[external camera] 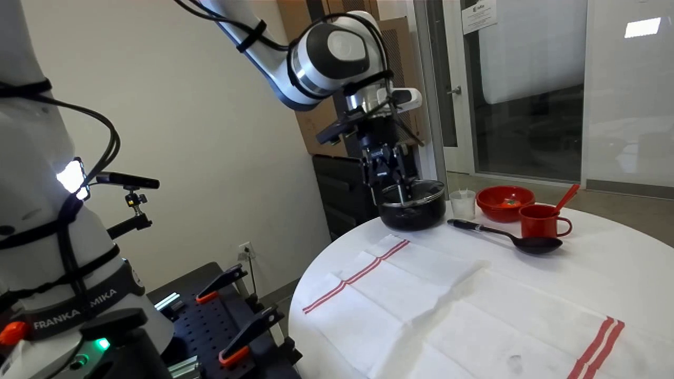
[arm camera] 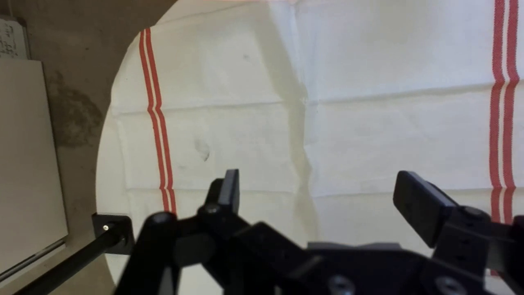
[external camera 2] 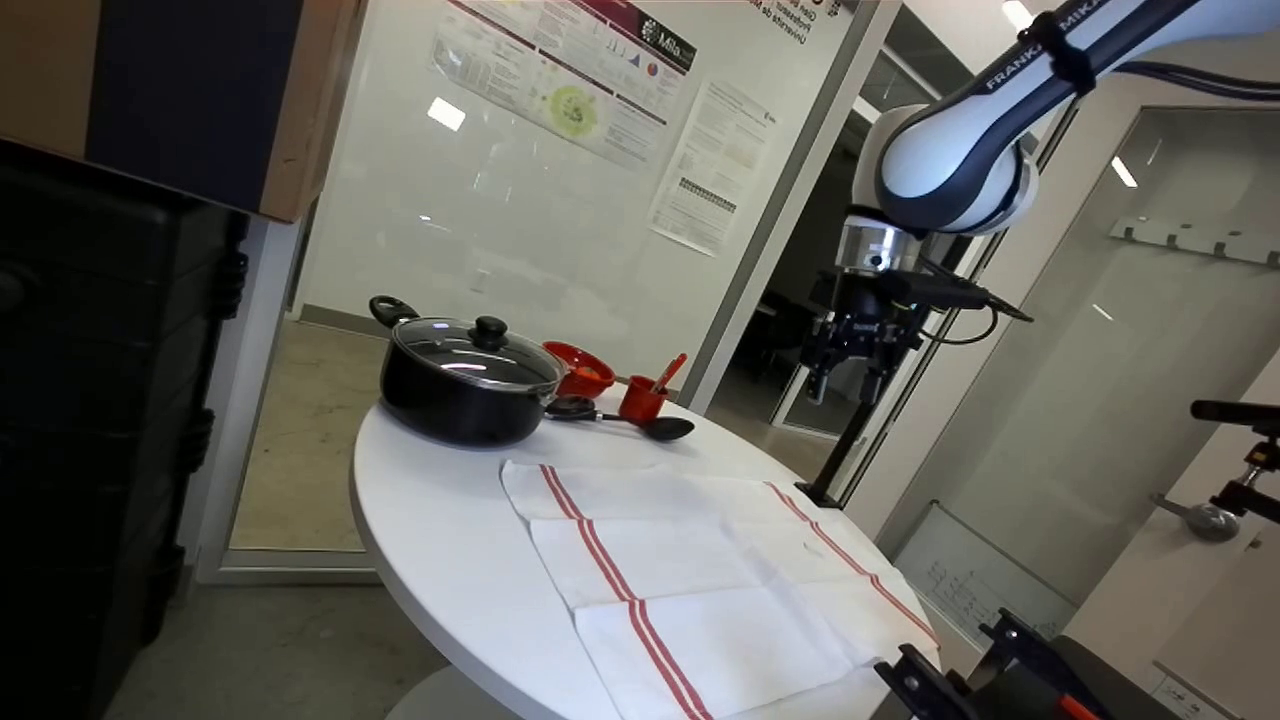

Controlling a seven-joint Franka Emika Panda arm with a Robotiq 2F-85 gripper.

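My gripper [external camera 2: 845,386] hangs in the air, open, with nothing between its fingers. In the wrist view its two fingers [arm camera: 228,194] stand wide apart above a white towel [arm camera: 231,142] with red double stripes. The towel lies spread flat on the round white table, creased along its folds. From exterior view 1 the gripper [external camera: 390,189] overlaps the black pot [external camera: 414,213], but exterior view 2 shows it well apart from the pot [external camera 2: 462,402]. A glass lid [external camera 2: 474,350] sits on the pot. Beside the pot lies a black spoon [external camera: 537,245] with a long handle.
A red bowl [external camera: 504,201] with something orange-red inside, a whitish cup [external camera: 463,205] and a red mug [external camera: 538,221] holding a red utensil [external camera: 567,197] stand along the far side. A black post [external camera 2: 846,450] rises at the table's edge. The towel area is free of objects.
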